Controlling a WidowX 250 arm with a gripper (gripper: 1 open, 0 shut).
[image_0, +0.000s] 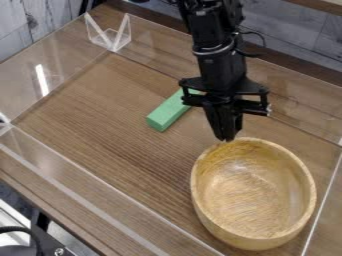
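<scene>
The black robot arm reaches down from the top middle, its gripper (225, 134) pointing at the near side of the table, shut, just above the back rim of an empty light wooden bowl (251, 207) at the lower right. A green block (171, 112) lies on the wooden table to the left of the gripper, apart from it and partly behind the arm.
A clear plastic rack (110, 32) stands at the back left. The near left of the wooden table (94, 120) is bare. A black cable (14, 240) shows at the lower left corner, and a raised edge runs along the back right.
</scene>
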